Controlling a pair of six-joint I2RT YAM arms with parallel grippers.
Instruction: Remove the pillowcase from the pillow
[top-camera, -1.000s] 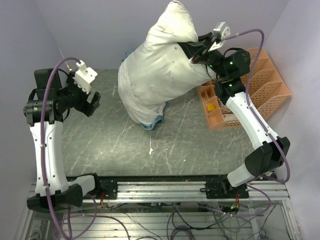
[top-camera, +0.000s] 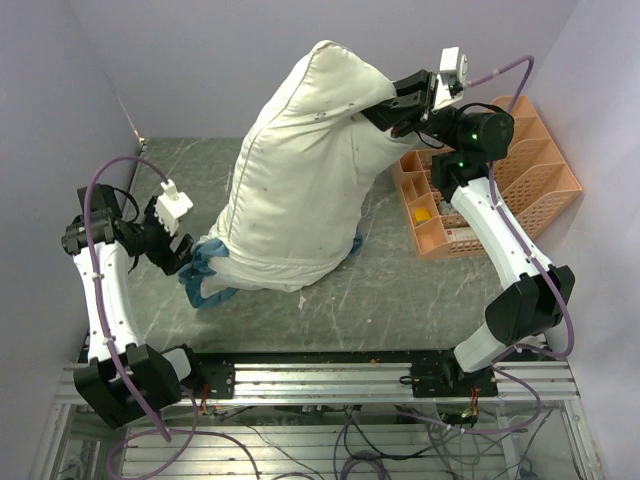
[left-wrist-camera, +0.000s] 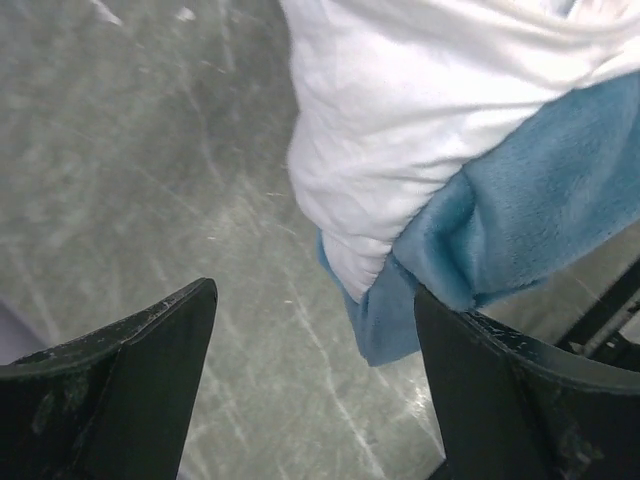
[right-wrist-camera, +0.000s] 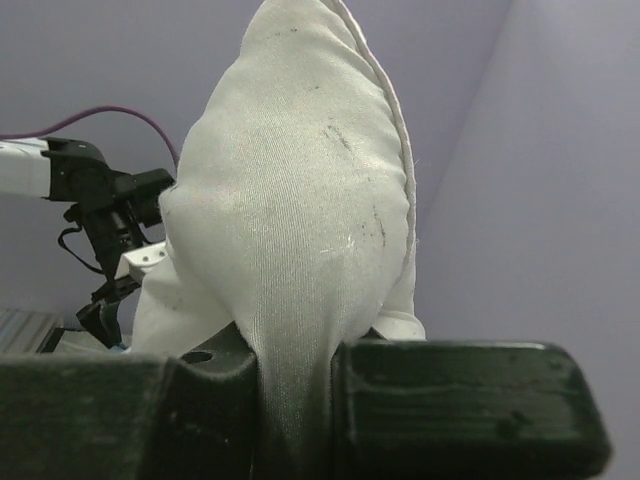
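A large white pillow (top-camera: 300, 160) hangs from my right gripper (top-camera: 385, 115), which is shut on its gathered fabric; in the right wrist view the white cloth (right-wrist-camera: 290, 200) rises bunched from between the fingers. At the pillow's lower end a blue pillowcase edge (top-camera: 203, 272) shows, mostly at the left corner. My left gripper (top-camera: 180, 256) is beside that corner. In the left wrist view its fingers (left-wrist-camera: 130, 385) stand apart, and the blue cloth (left-wrist-camera: 390, 320) hangs beyond them, partly behind the right-hand finger. No cloth clearly shows gripped there.
An orange compartment organizer (top-camera: 500, 190) with a few small items stands at the right, behind the right arm. The grey marbled table (top-camera: 330, 320) is clear in front of the pillow and at the far left.
The pillow's lower end has swung left and toward the front, bringing the blue edge close to my left gripper. The left arm has lowered and shifted forward. My right gripper keeps its hold.
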